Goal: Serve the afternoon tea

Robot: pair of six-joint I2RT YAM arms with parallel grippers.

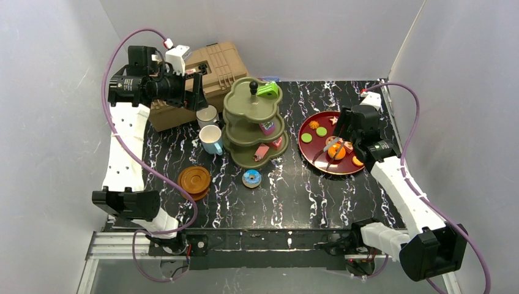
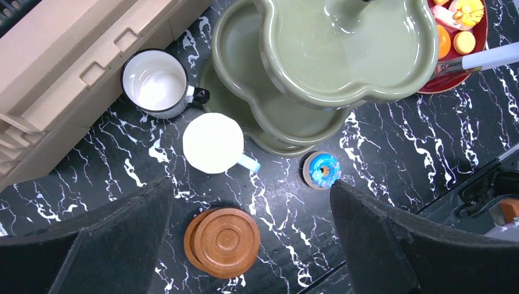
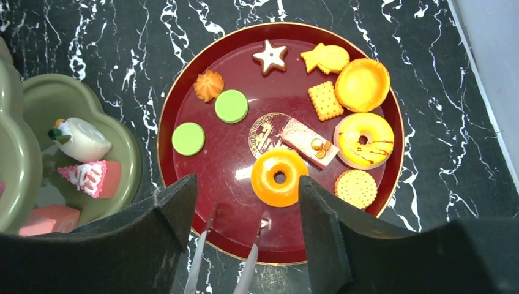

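My left gripper [image 1: 194, 92] hangs open and empty over the mugs, beside the green three-tier stand [image 1: 251, 101]. My right gripper is over the red tray [image 3: 190, 171], its fingers apart, with metal tongs [image 3: 248, 269] between them. On the tray are an orange donut [image 3: 269, 193], a yellow donut [image 3: 364, 156], green rounds [image 3: 231, 106], biscuits, a star [image 3: 270, 57] and a pink cake slice [image 3: 300, 138]. The stand holds several toy cakes. A blue donut [image 1: 251, 175] lies in front of it.
A white mug [image 2: 213, 142] and an enamel mug [image 2: 153, 79] stand left of the stand. Brown coasters [image 1: 193, 180] lie front left. A tan crate [image 1: 223, 67] fills the back left. The front middle of the marble table is clear.
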